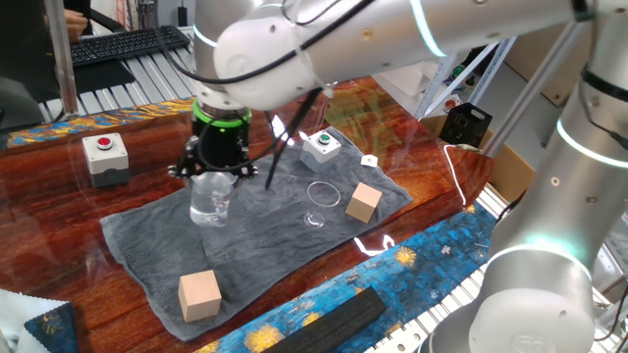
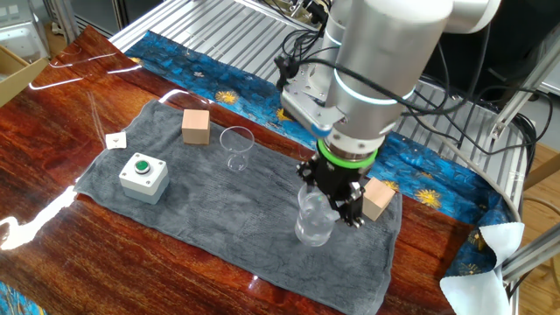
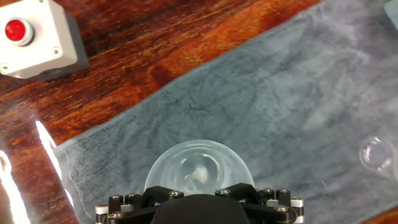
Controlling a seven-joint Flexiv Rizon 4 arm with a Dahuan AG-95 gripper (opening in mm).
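A clear plastic cup is upright over the left part of the grey towel, with my gripper shut on its upper part. From the other side, the same cup hangs beneath the gripper; whether its base touches the towel I cannot tell. In the wrist view its round rim shows just beyond the dark fingers. A clear stemmed glass stands on the towel, apart from the gripper, near a wooden block.
One wooden block lies by the glass, another at the towel's near left corner. A green-button box sits on the towel; a red-button box stands off it. The towel's middle is clear.
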